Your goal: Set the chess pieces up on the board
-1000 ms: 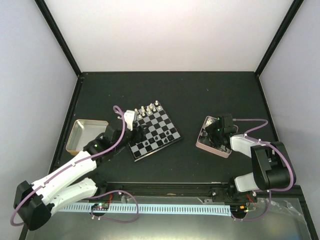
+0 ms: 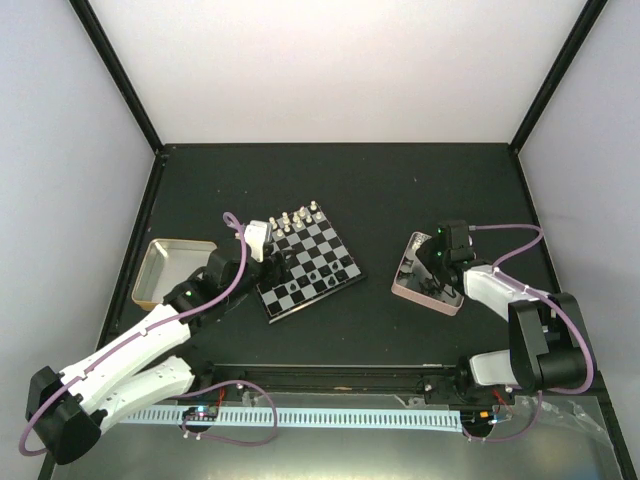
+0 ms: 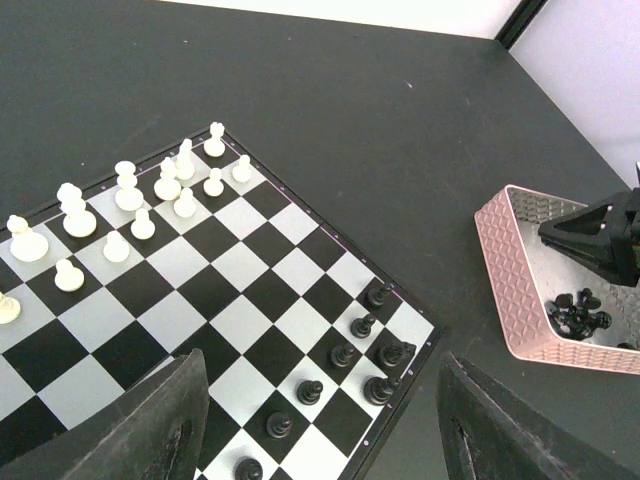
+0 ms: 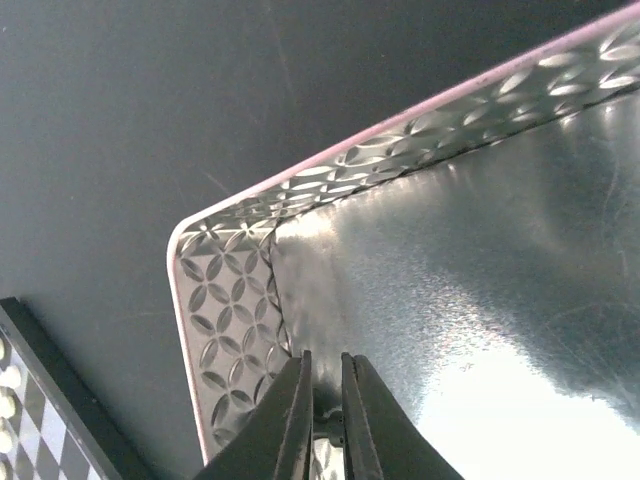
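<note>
The chessboard (image 2: 318, 262) carries white pieces along its back edge and several black pieces (image 3: 310, 391) toward the front right. My left gripper hangs over the board, part open, nothing seen between its fingers. The pink basket (image 3: 500, 270) sits right of the board with loose black pieces (image 3: 578, 318) inside. My right gripper is above the basket near its short wall, fingers slightly apart, with a small dark object below the tips.
An empty tan tray (image 2: 175, 270) lies left of the board. The table behind the board and between board and basket is clear.
My right arm has lifted and shifted slightly to the right, uncovering more of the basket's interior in the top view. The left arm has barely moved.
</note>
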